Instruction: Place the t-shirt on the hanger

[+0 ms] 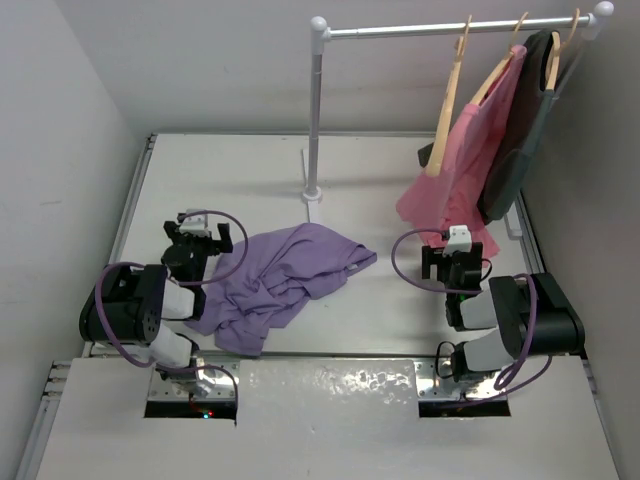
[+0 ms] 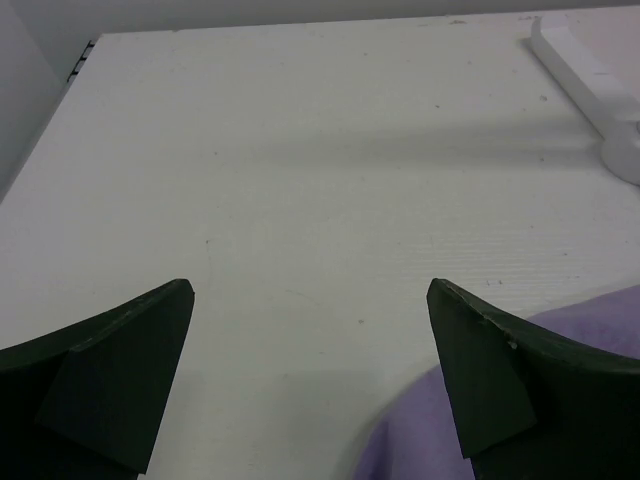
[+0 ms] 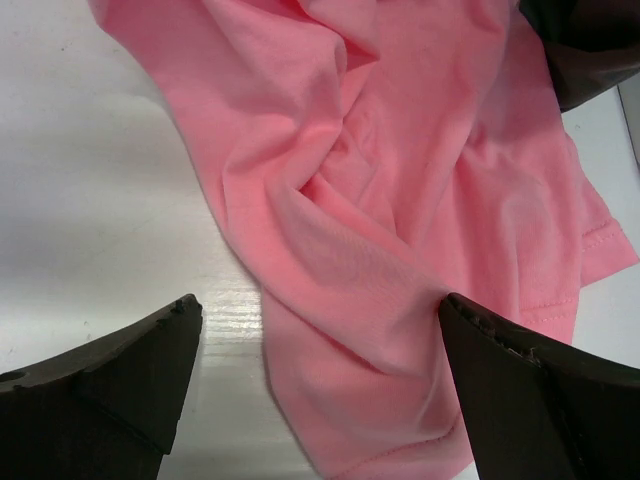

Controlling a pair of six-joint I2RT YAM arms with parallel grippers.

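A crumpled purple t-shirt (image 1: 290,270) lies on the white table, left of centre; its edge also shows at lower right in the left wrist view. On the rack hangs a bare wooden hanger (image 1: 447,110), left of the hung clothes. My left gripper (image 1: 199,236) stands open at the shirt's left edge, with no cloth gripped; its fingers (image 2: 490,385) are wide apart. Over at the right, my right gripper (image 1: 452,262) is open by the lower end of a pink shirt (image 1: 465,170), whose cloth shows between and beyond its fingers without being gripped.
A white rack (image 1: 315,120) spans the back right, its post standing on the table (image 1: 225,165) behind the purple shirt. Next to the pink shirt hangs a dark green garment (image 1: 520,140). The table's back left is clear.
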